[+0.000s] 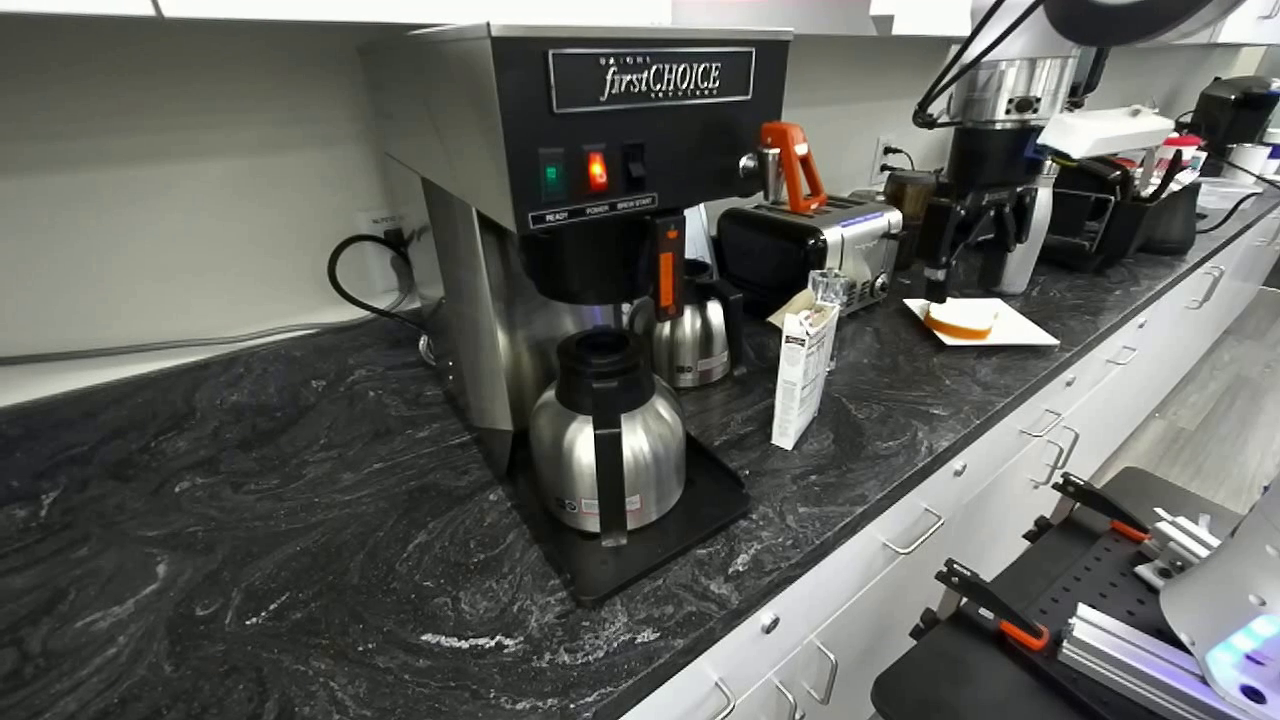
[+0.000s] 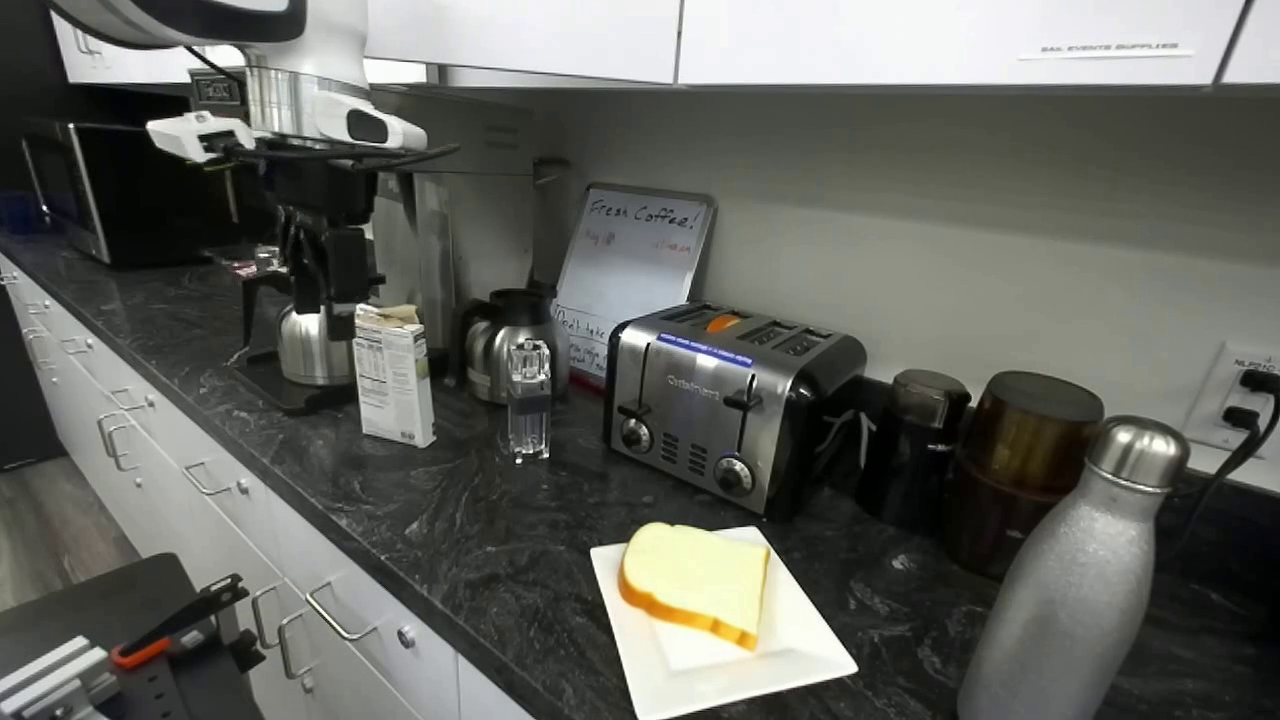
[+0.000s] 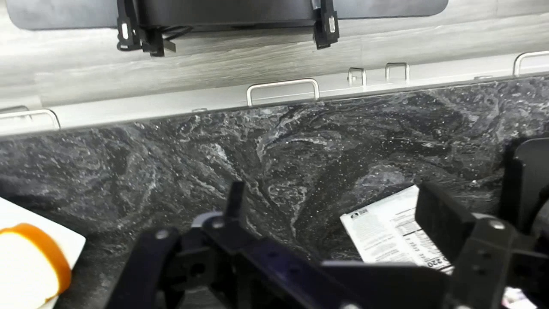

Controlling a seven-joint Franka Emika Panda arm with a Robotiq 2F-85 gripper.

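My gripper is open over the dark counter, its two fingers wide apart with only counter surface and part of a carton visible between and beyond them. A slice of bread lies on a square white plate; both also show at the left edge of the wrist view. The white carton stands upright with its top flaps open. In the wrist view the right finger partly covers it. Beside the carton is a clear container. A two-slot-pair steel toaster has something orange in or behind its slots.
A coffee maker holds a steel carafe; a second carafe stands behind the carton. A silver bottle is beyond the plate. The counter's front strip is clear.
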